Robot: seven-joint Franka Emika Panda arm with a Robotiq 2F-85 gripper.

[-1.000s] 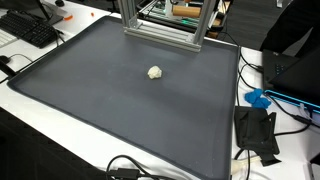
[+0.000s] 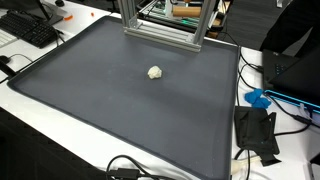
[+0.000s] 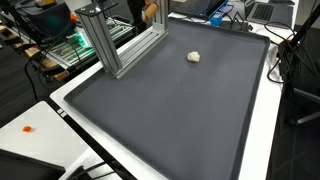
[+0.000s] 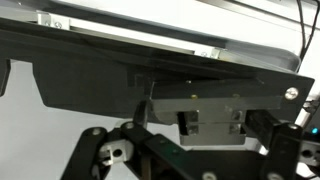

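A small crumpled off-white object (image 2: 154, 72) lies on the dark grey mat (image 2: 120, 110), toward its far side. It shows again as a pale lump (image 3: 193, 57) in exterior view 2, with bare mat around it. Only the wrist view shows my gripper clearly. Its black fingers stand wide apart, open, and I see nothing held between them. A dark panel and a metal rail fill much of that view; the off-white object does not appear there.
A metal frame (image 2: 163, 36) stands at the mat's far edge. Right of the mat lie a blue item (image 2: 257, 98), a black item (image 2: 255, 132) and loose cables. A keyboard (image 2: 28, 28) sits at the far left. Most of the mat is clear.
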